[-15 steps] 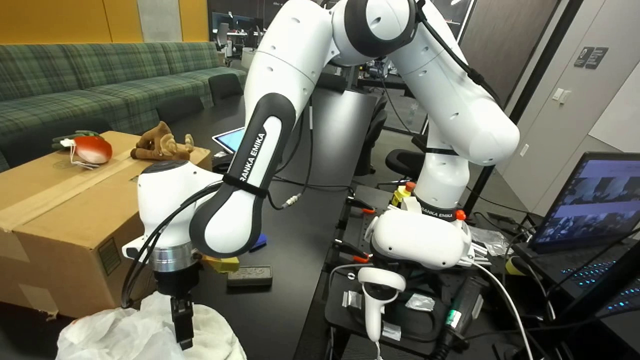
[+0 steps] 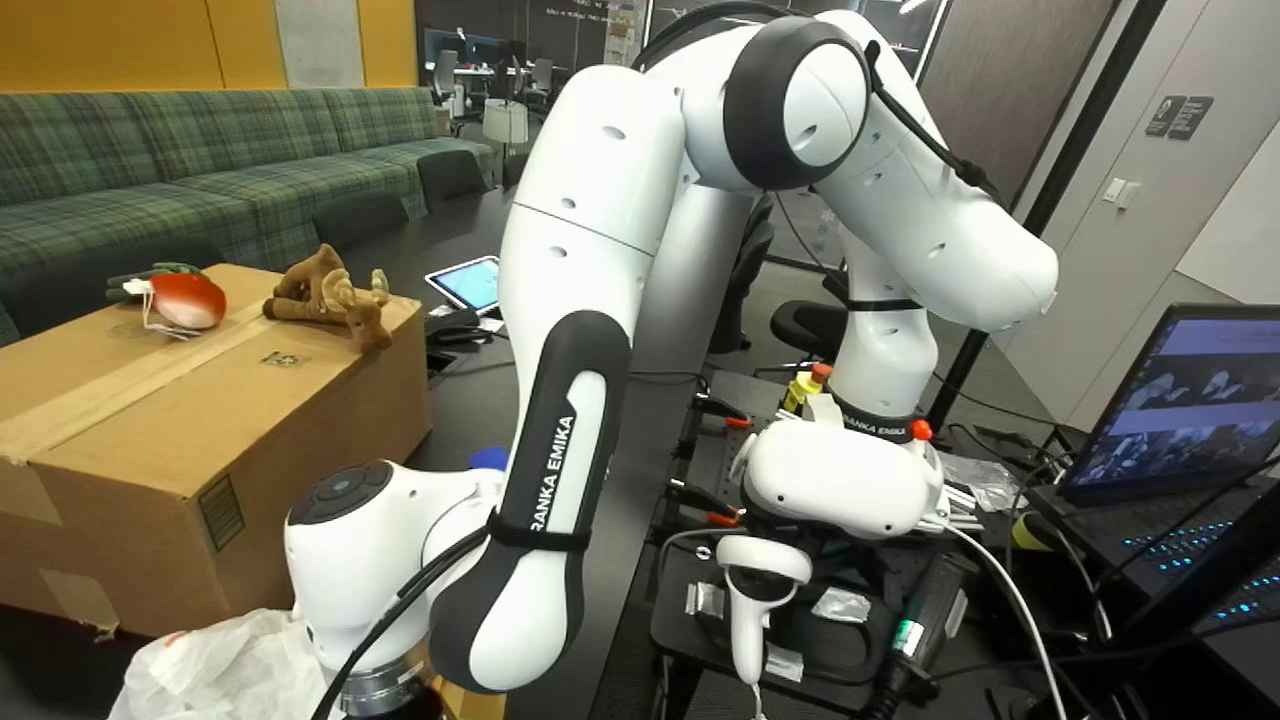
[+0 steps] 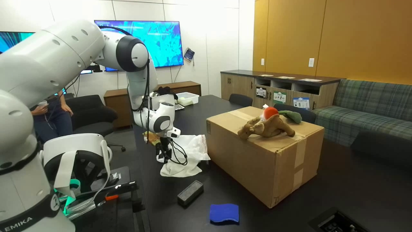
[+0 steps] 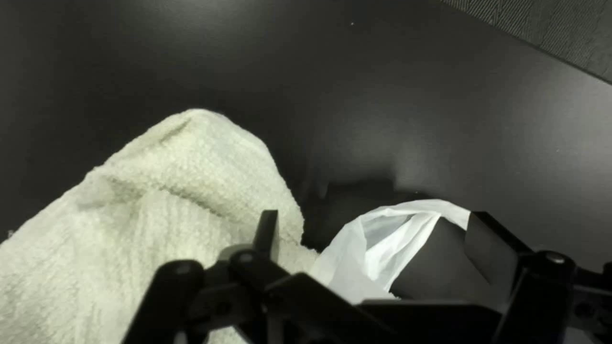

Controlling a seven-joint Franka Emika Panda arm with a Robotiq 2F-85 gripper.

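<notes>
My open gripper is low over the table, its fingers wide apart. Part of a crumpled white plastic bag [image 4: 378, 243] lies between and below them; its upper fold reaches the right fingertip, and contact cannot be judged. Under the left finger spreads a cream-white towel [image 4: 172, 189]. The second exterior view shows the gripper [image 3: 165, 152] pointing down at the near side of the bag [image 3: 195, 147] and towel [image 3: 181, 169]. In the first exterior view, the fingers fall below the picture, while some of the bag [image 2: 210, 672] shows at bottom left.
A large cardboard box [image 3: 241, 164] stands beside the bag, topped by a brown plush toy [image 3: 268, 129] and a red-and-white item [image 3: 270, 112]. A dark eraser block [image 3: 190, 193] and blue sponge [image 3: 224, 213] lie on the table [image 3: 173, 216]. Beyond the towel the tabletop is bare.
The wrist and gripper have come down and toward the first exterior camera.
</notes>
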